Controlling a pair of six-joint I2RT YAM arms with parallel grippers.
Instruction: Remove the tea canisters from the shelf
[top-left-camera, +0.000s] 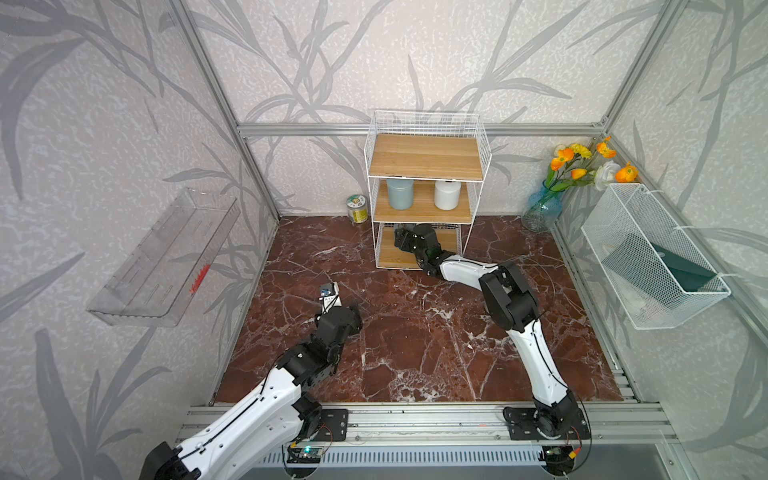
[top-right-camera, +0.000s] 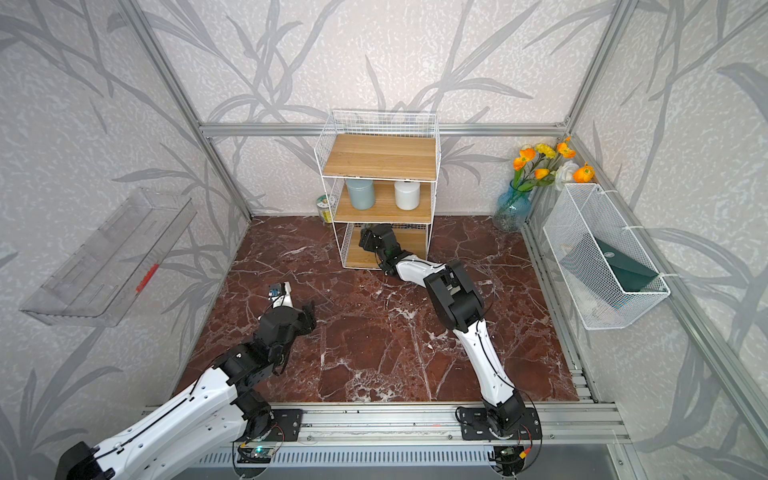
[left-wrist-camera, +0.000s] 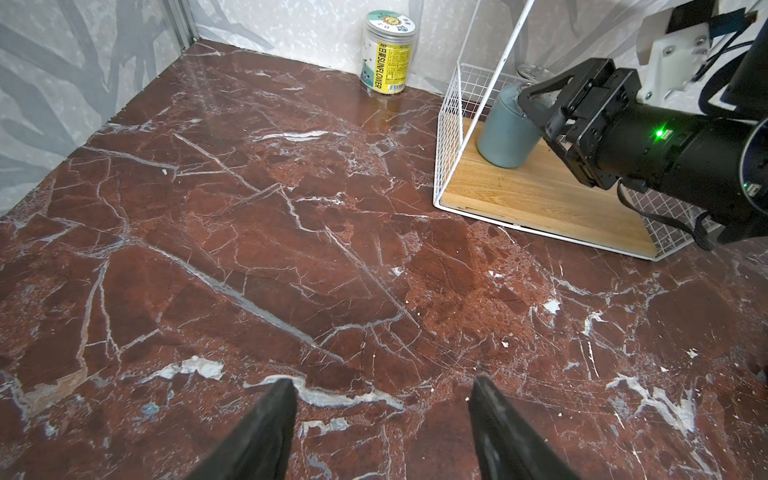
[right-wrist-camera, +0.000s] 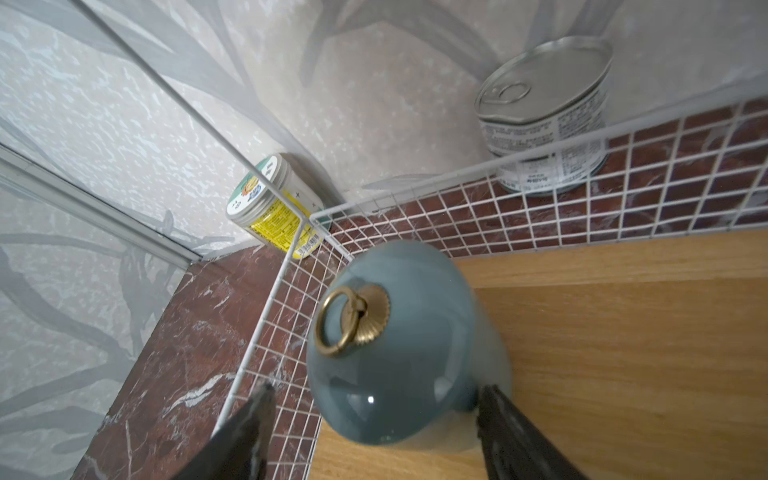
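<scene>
A blue-grey canister (right-wrist-camera: 400, 352) with a brass ring on its lid stands on the bottom shelf's wooden board (right-wrist-camera: 608, 320), by the wire side. My right gripper straddles it, fingers part open; its right finger (right-wrist-camera: 524, 440) meets the canister's edge in view, while a gap shows on the left. Contact on both sides cannot be told. On the middle shelf of the rack (top-left-camera: 424, 156) stand another blue-grey canister (top-left-camera: 400, 194) and a white canister (top-left-camera: 447, 195). My left gripper is open and empty over the table, left of the rack.
A sunflower-labelled can (left-wrist-camera: 388, 52) stands left of the rack, and a metal tin (right-wrist-camera: 544, 120) behind it. A vase of flowers (top-left-camera: 544, 208) stands back right. A clear bin (top-left-camera: 168, 256) and white wire basket (top-left-camera: 656, 256) hang on the walls. The table's middle is clear.
</scene>
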